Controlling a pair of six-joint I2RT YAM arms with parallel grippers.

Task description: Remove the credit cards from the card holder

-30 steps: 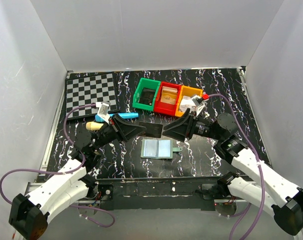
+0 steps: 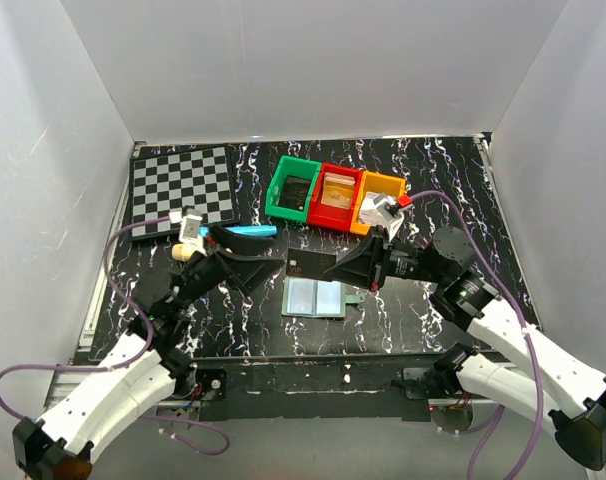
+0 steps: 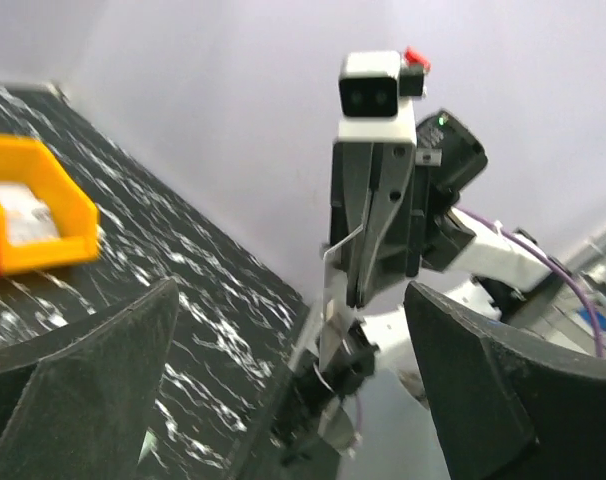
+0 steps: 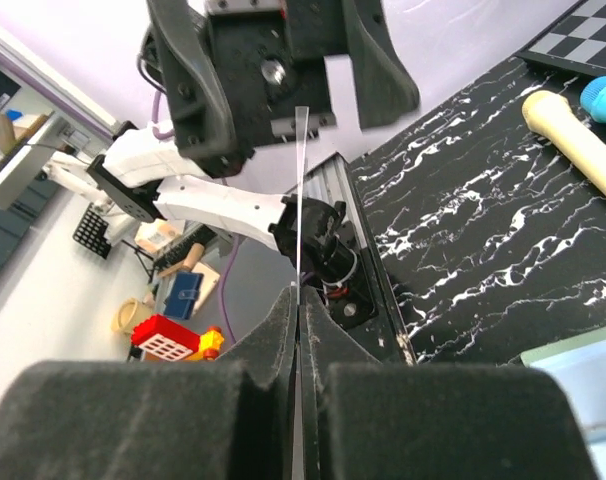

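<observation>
A dark credit card [image 2: 308, 264] is pinched at its right edge by my right gripper [image 2: 333, 273], which is shut on it. Seen from the right wrist, the card [image 4: 301, 190] stands edge-on as a thin strip rising from the fingertips. My left gripper [image 2: 273, 252] is open just left of the card's free end. In the left wrist view the card [image 3: 339, 290] is between the fingers' directions but farther out, touching neither. The card holder [image 2: 314, 298] lies spread on the table below, pale pockets facing up, with a clasp tab at its right.
Green [image 2: 292, 189], red [image 2: 335, 198] and orange [image 2: 377, 202] bins stand at the back middle, with contents inside. A checkerboard [image 2: 183, 188] lies at back left, near a blue tool [image 2: 251, 230]. The table's right side is mostly clear.
Earlier the left gripper was shut at the card's left end. Now its fingers are spread and it has drawn back left, while the right gripper has moved left onto the card's right end.
</observation>
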